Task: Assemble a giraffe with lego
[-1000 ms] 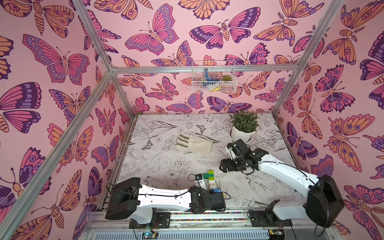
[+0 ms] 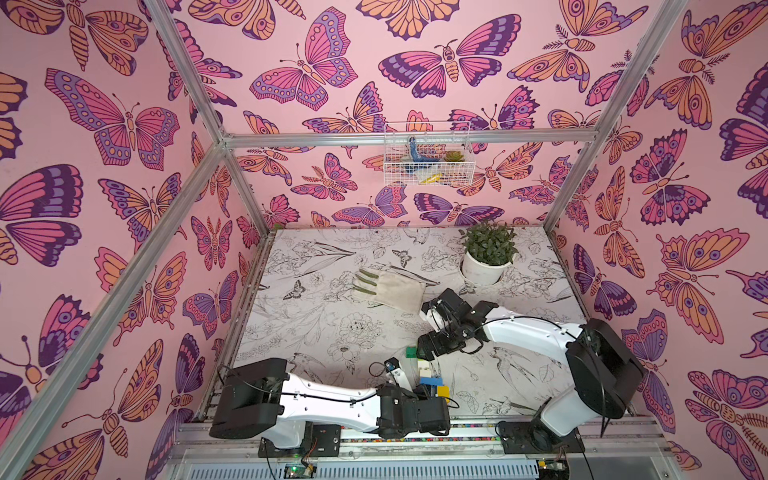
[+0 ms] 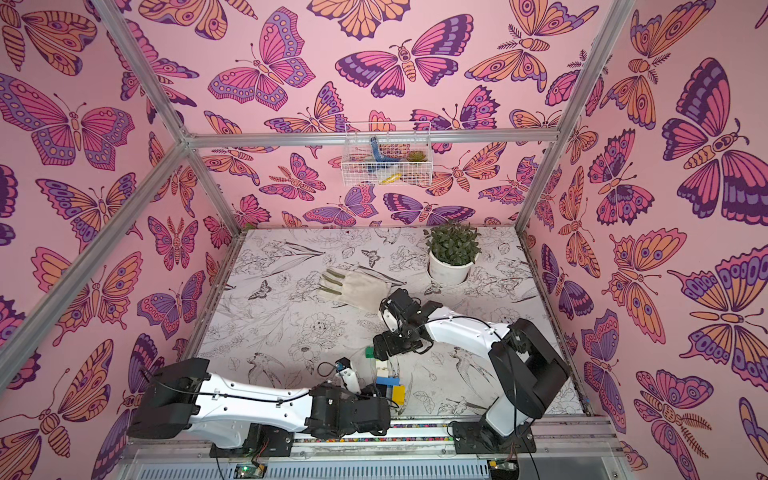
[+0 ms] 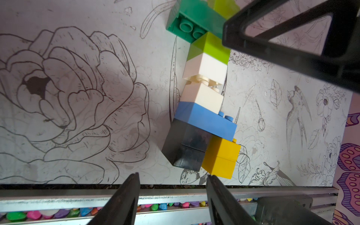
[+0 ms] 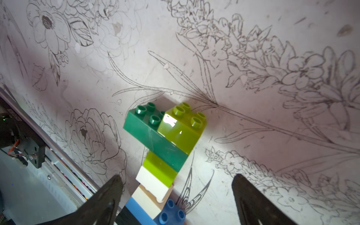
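One giraffe of bricks lies on its side on the table, parted between its white and cream bricks. Its dark green brick [image 5: 153, 138] bears a lime brick [image 5: 182, 127]; below come another lime brick [image 5: 160, 167], a white brick [image 4: 205, 68], a cream brick [image 4: 201, 96], a blue brick [image 4: 205, 120], black bricks [image 4: 186, 144] and yellow bricks [image 4: 221, 155]. My left gripper is part open by the black and yellow leg end, its fingers apart with no brick between them. Over the head end hovers my right gripper, open and empty.
A potted plant [image 2: 487, 252] stands at the back right. A pale glove [image 2: 392, 289] lies at mid-table. Along the front edge runs a metal rail [image 4: 75, 195]. The left of the table is clear.
My right arm has swung left and come over the giraffe's head end. The left gripper has shifted slightly, so more of the blue and yellow bricks shows. The glove and plant stay put.
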